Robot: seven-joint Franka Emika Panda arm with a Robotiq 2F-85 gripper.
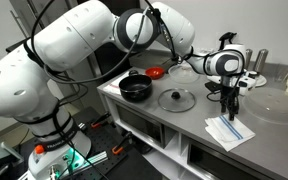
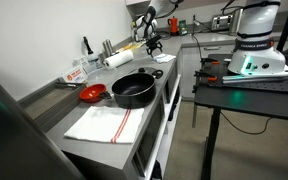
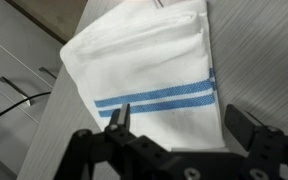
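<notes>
A white cloth with blue stripes (image 3: 159,85) lies folded and flat on the grey counter; the same striped cloth (image 1: 229,131) is near the counter's front edge in exterior view 1. Above it hangs my gripper (image 1: 228,112), pointing down, a short way off the cloth. In the wrist view the gripper's fingers (image 3: 116,128) stand wide apart on either side of the cloth's striped end, with nothing held between them. The far cloth (image 2: 164,58) shows small below the arm in exterior view 2.
A black pot (image 1: 135,88), a glass lid (image 1: 176,100) and a red bowl (image 1: 154,73) stand farther along the counter. A clear round lid or dish (image 1: 273,106) lies behind the cloth. A red-striped towel (image 2: 105,122) lies at the counter's other end.
</notes>
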